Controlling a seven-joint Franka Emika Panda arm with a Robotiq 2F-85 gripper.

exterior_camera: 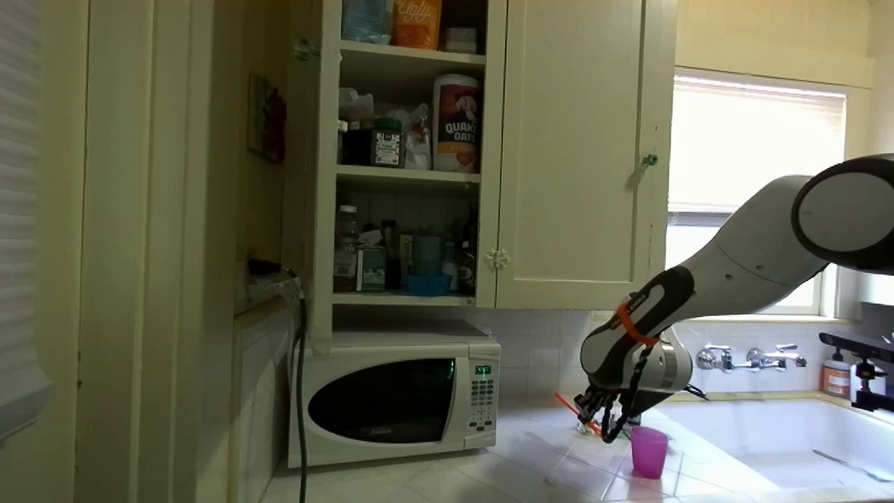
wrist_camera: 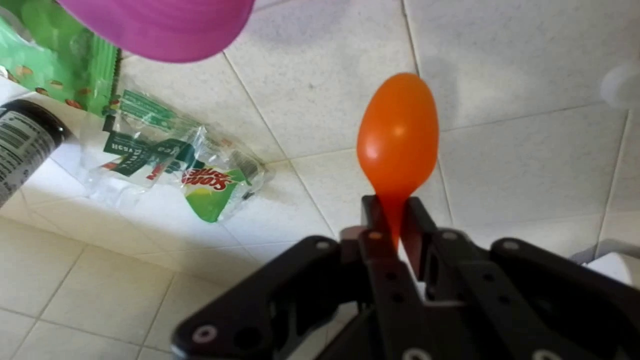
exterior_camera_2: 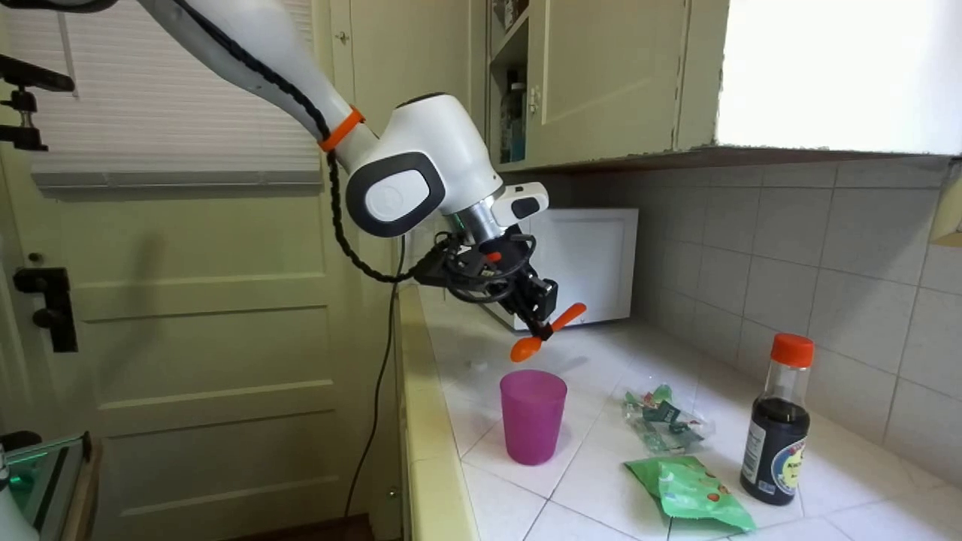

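My gripper is shut on an orange spoon (wrist_camera: 398, 132), gripped by its handle with the bowl pointing away from the fingers. In exterior view 2 the spoon (exterior_camera_2: 527, 349) is tilted in the air, its bowl lower than its handle end. A magenta cup (exterior_camera_2: 533, 419) stands upright on the tiled counter, nearer that camera than the spoon and apart from it. Only part of the cup (wrist_camera: 174, 27) shows at the top of the wrist view. In exterior view 1 the cup (exterior_camera: 649, 453) is to the right of my gripper.
A green packet (exterior_camera_2: 692, 494), a clear Scotch-Brite wrapper (exterior_camera_2: 664, 416) and a dark sauce bottle (exterior_camera_2: 778, 424) with a red cap lie or stand beyond the cup. The microwave (exterior_camera: 394, 402) stands to the left, the sink (exterior_camera: 779, 444) to the right. White tiles around the cup are bare.
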